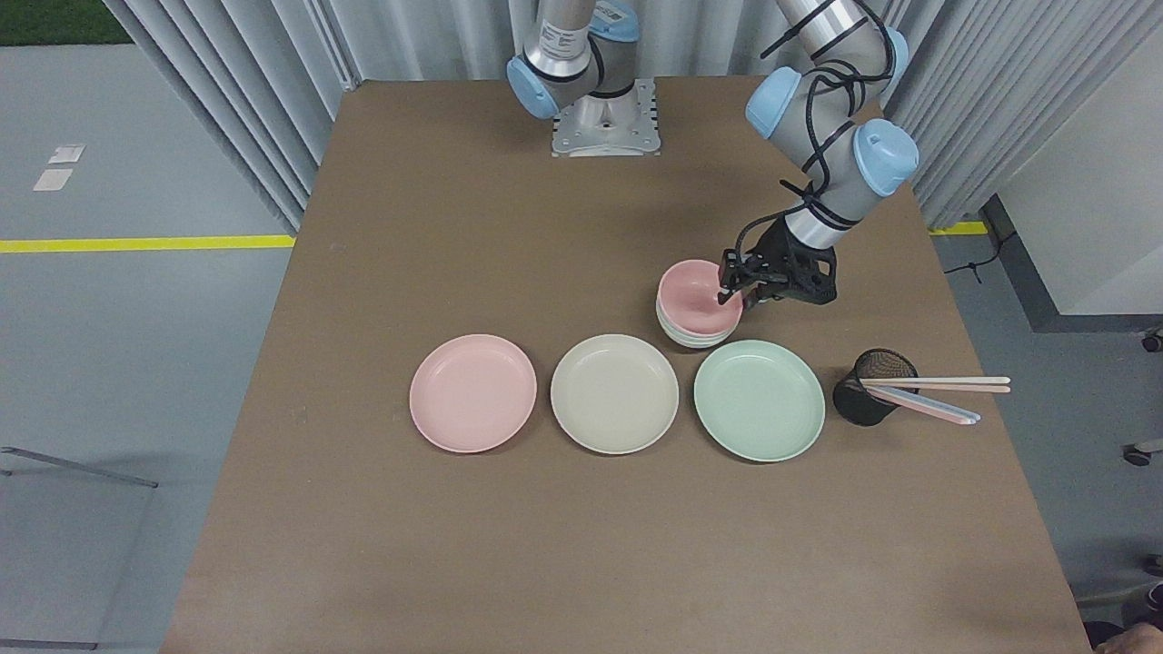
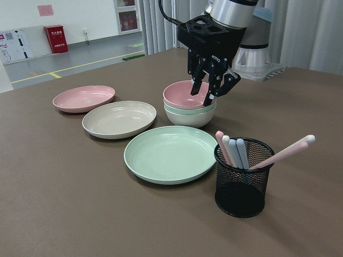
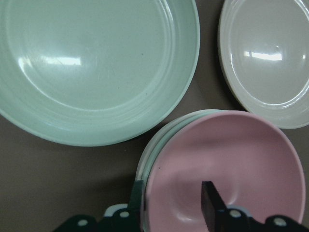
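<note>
A stack of bowls, pink bowl [image 1: 693, 292] on top of green and cream ones [image 2: 189, 119], stands behind the plates. My gripper [image 2: 202, 90] is over the stack's near right part; in the wrist view its fingers stand apart at the pink bowl's rim, one inside the bowl, the other at the rim. Whether they touch it is unclear. In a row lie a pink plate [image 1: 473, 392], a cream plate [image 1: 613, 393] and a green plate [image 1: 760, 400].
A black mesh cup [image 2: 240, 193] with several chopsticks stands right of the green plate. My arm's base [image 1: 605, 127] is at the back. The table's front and left [image 1: 436, 556] are clear.
</note>
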